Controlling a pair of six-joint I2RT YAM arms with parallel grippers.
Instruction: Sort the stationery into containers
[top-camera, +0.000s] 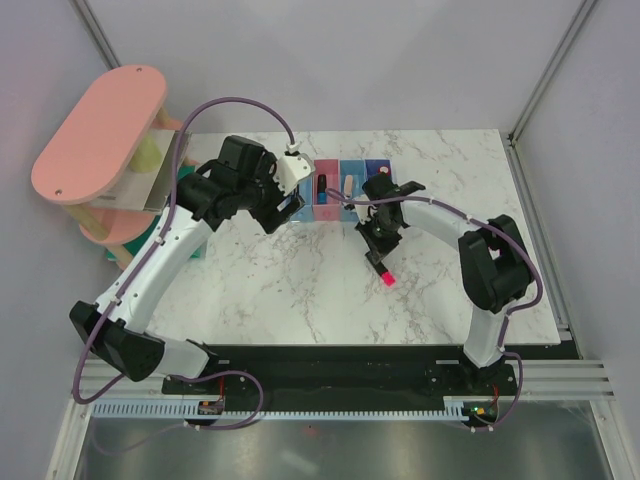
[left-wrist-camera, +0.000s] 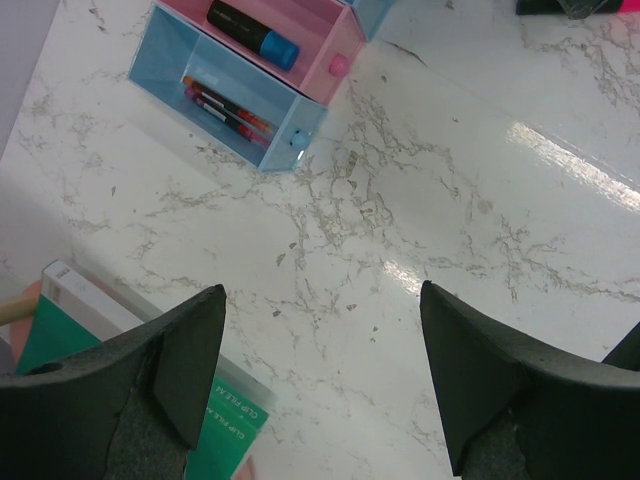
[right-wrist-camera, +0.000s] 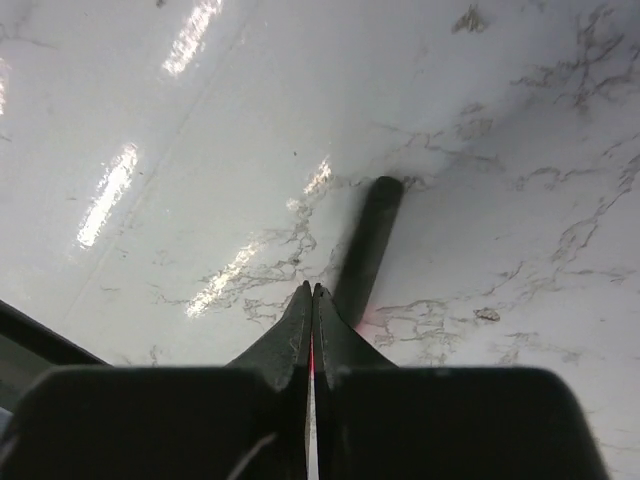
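Observation:
A black marker with a pink cap (top-camera: 388, 279) lies slanted on the marble table, its black body (right-wrist-camera: 370, 240) bare in the right wrist view. My right gripper is shut beside that body, with nothing showing between its fingertips; whether they touch the marker I cannot tell. Part of the pink end is hidden behind the gripper there. My left gripper hangs open and empty over bare table, left of the containers. Thin pens (left-wrist-camera: 228, 112) lie in the left blue container (left-wrist-camera: 165, 60). The pink container (left-wrist-camera: 325, 75) holds a blue-capped marker (left-wrist-camera: 252, 32).
Another blue container (top-camera: 352, 212) holds a pale pink item (top-camera: 348, 185). A dark blue container (top-camera: 384, 164) is partly hidden by my right arm. A tiered shelf (top-camera: 100, 130) and green box (left-wrist-camera: 225, 440) stand at left. The table's front middle is clear.

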